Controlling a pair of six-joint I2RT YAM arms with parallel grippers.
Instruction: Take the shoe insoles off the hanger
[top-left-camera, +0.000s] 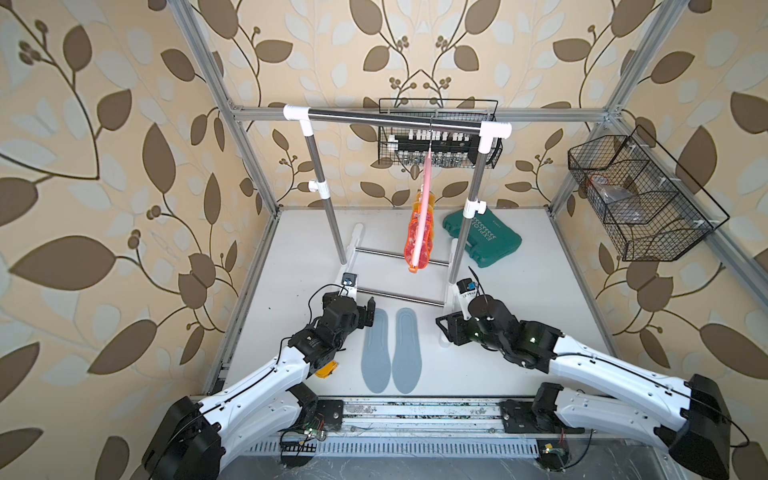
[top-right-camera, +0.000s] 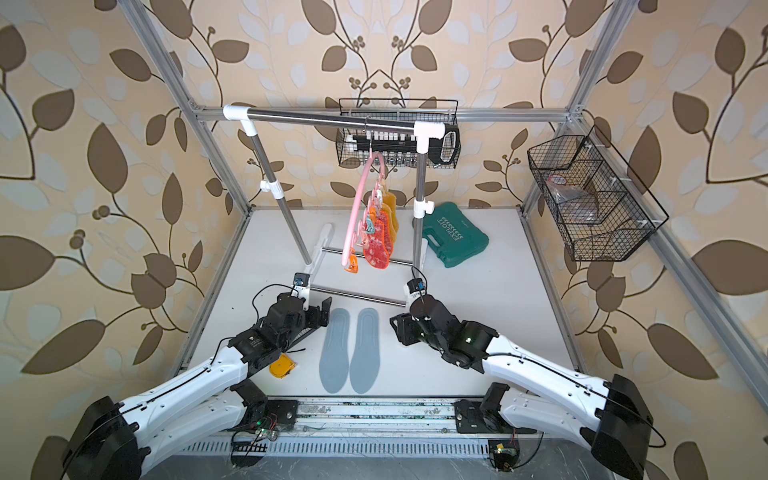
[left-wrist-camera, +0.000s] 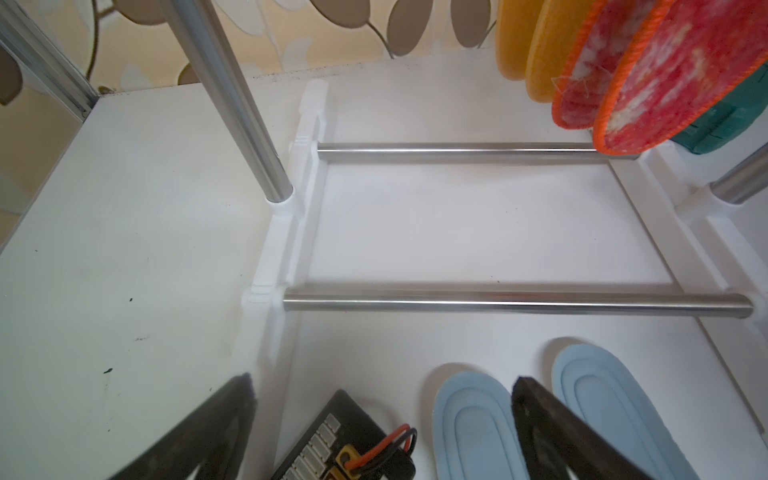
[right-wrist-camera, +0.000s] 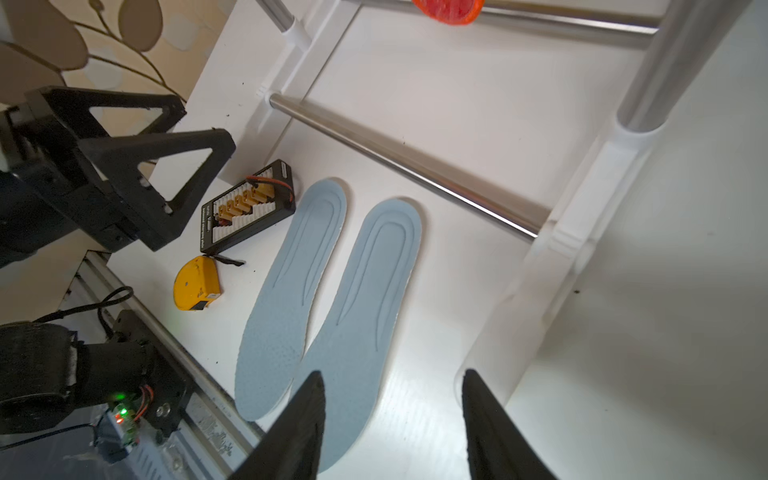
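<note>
A pink hanger (top-right-camera: 359, 200) hangs from the rack's top bar, with orange-red insoles (top-right-camera: 377, 236) and yellow ones (top-right-camera: 391, 204) clipped to it. Two grey-blue insoles (top-left-camera: 376, 352) (top-left-camera: 408, 352) lie side by side flat on the white table. My left gripper stands open, left of the flat insoles and below the rack's lower bar, holding nothing. To their right, my right gripper is also open and empty, its fingers (right-wrist-camera: 300, 424) spread above the table. Both grippers are in front of the hanging insoles and lower than them.
The rack's steel posts (top-left-camera: 324, 188) and lower bar (left-wrist-camera: 512, 301) stand around the hanger. A green case (top-left-camera: 484, 237) lies behind the right post. A yellow tape measure (right-wrist-camera: 197, 283) and a black connector board (right-wrist-camera: 248, 205) sit left of the flat insoles. Wire baskets (top-left-camera: 640, 192) hang at right.
</note>
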